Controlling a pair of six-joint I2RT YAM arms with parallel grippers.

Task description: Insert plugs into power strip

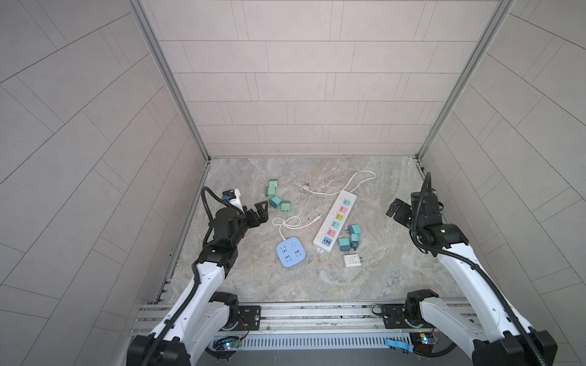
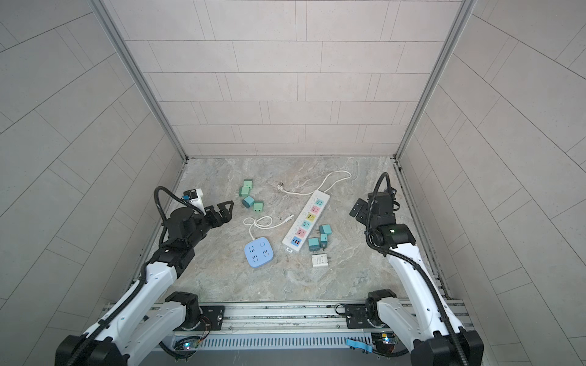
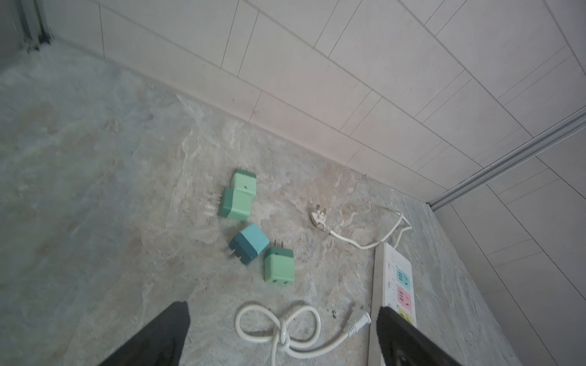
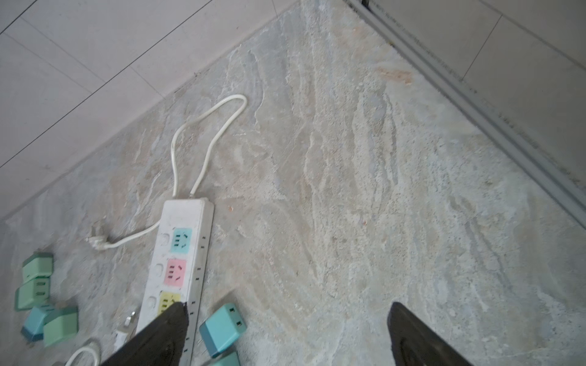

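The white power strip [image 1: 335,220] with coloured sockets lies diagonally mid-table. Green and teal plug blocks [image 3: 279,267] lie left of it; teal plugs [image 4: 221,329] lie on its right, with a white plug adapter [image 2: 320,260] nearer the front. A square blue socket block [image 1: 290,251] sits front-left of the strip. My left gripper [image 1: 258,210] hangs open, empty, over the left side, left of the plug group. My right gripper [image 1: 395,207] is open and empty over the right side, right of the strip.
White cables [image 2: 271,224] loop across the middle and back of the table. Walls enclose the sides and back. The right part of the tabletop [image 4: 366,213] is largely bare.
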